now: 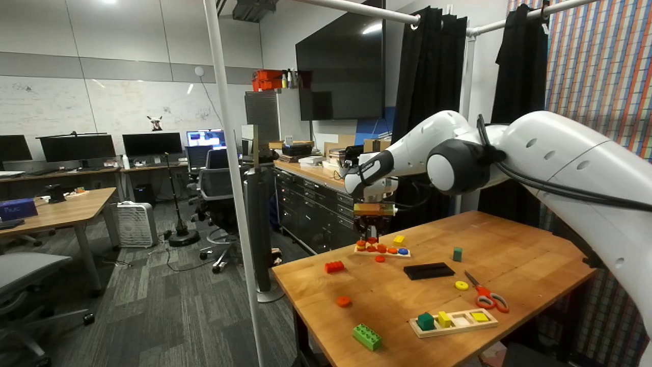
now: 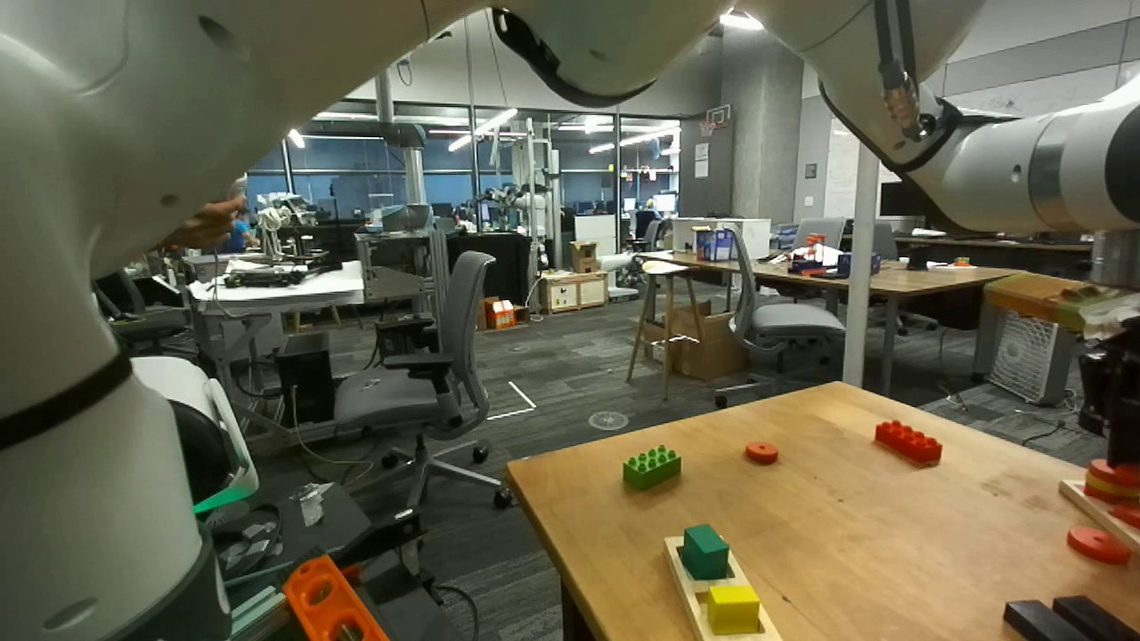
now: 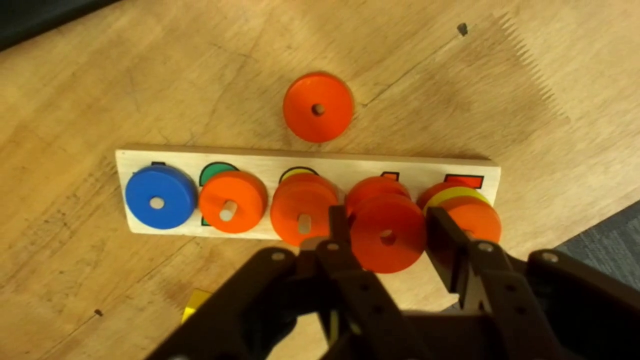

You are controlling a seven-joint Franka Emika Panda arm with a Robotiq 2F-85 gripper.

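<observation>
My gripper is shut on a red disc [image 3: 388, 251] with a hole in its middle. In the wrist view the disc overlaps the fourth stack of a wooden peg board [image 3: 360, 157], above another red disc [image 3: 373, 189]; whether they touch cannot be made out. Along the board sit a blue disc [image 3: 157, 207], an orange disc [image 3: 233, 207] and an orange-red disc [image 3: 304, 198]. At its right end stands a stack with a yellow ring [image 3: 454, 194] and an orange disc on top [image 3: 477, 219]. Exterior view 1 shows the gripper [image 1: 371, 238] over the board's left part.
A loose red disc [image 3: 318, 111] lies beside the board. Elsewhere on the table are a red brick [image 1: 334, 266], an orange disc [image 1: 343, 302], a green brick [image 1: 367, 337], a black block [image 1: 428, 271], scissors [image 1: 486, 297] and a shape tray [image 1: 455, 330]. Open tabletop separates them.
</observation>
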